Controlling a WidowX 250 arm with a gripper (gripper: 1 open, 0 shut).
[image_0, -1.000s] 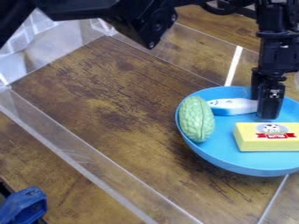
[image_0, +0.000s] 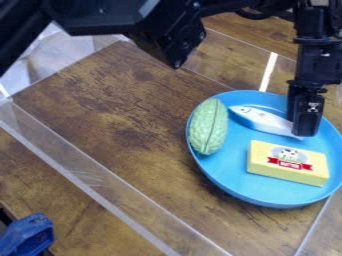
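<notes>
My black gripper (image_0: 305, 120) reaches down from the top right into a blue plate (image_0: 243, 175), its fingertips by the right end of a white elongated object (image_0: 263, 120); whether it grips that object I cannot tell. A green corn-shaped item (image_0: 207, 126) sits at the plate's left, and a yellow butter box (image_0: 289, 163) at the front.
The wooden table (image_0: 100, 100) is clear to the left. A blue item (image_0: 23, 238) lies at the bottom left corner. Clear strips run along the table.
The plate and its items have shifted leftward, the green item and the box changing angle slightly. The gripper stays at the plate's back right.
</notes>
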